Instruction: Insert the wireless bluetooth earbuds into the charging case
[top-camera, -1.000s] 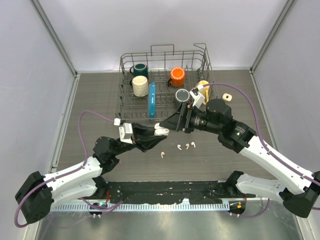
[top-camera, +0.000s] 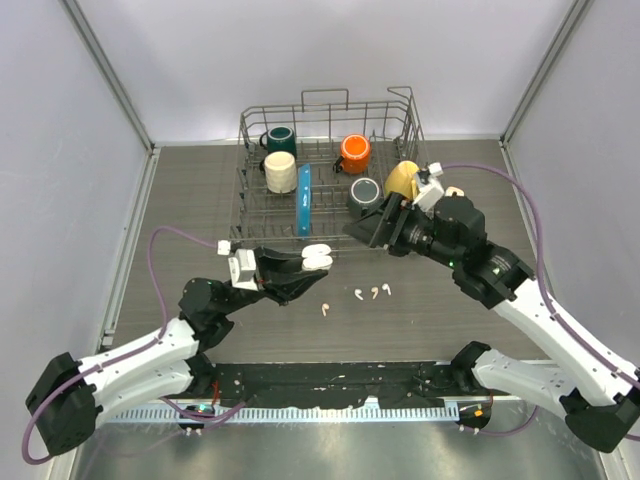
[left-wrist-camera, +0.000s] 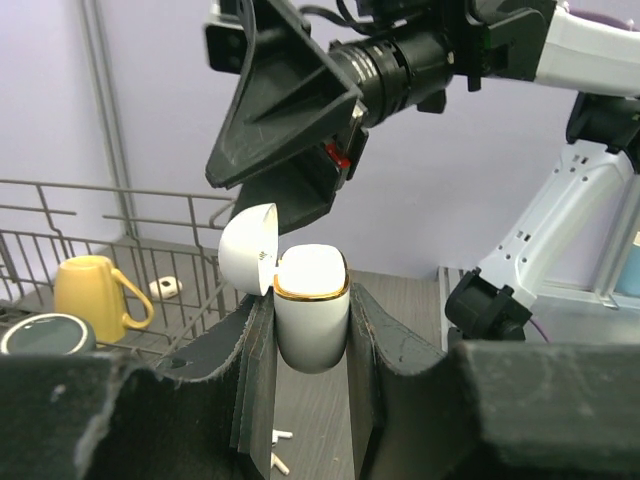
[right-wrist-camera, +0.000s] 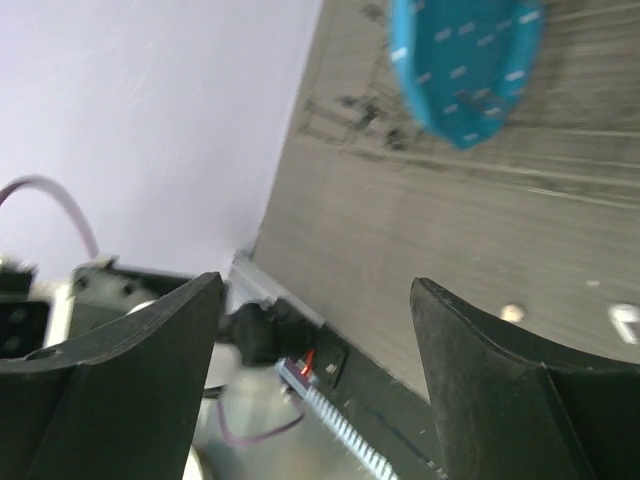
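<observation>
My left gripper (top-camera: 308, 271) is shut on the white charging case (top-camera: 318, 263), whose lid stands flipped up; the left wrist view shows the case body (left-wrist-camera: 310, 320) with a gold rim between the fingers and the open lid (left-wrist-camera: 250, 247) beside it. My right gripper (top-camera: 368, 228) stands open to the upper right of the case, empty between its fingers. Several white earbuds (top-camera: 374, 292) lie loose on the table below the grippers; in the right wrist view they are blurred (right-wrist-camera: 622, 322).
A wire rack (top-camera: 250, 210) at the back holds several mugs and a blue item (top-camera: 304, 200). A small pale object (left-wrist-camera: 166, 287) lies right of the rack, partly behind the right arm in the top view. The front middle of the table is clear apart from the earbuds.
My right gripper has drawn away from the case, up and to the right. My left gripper has shifted slightly left and down with the case, its lid upright.
</observation>
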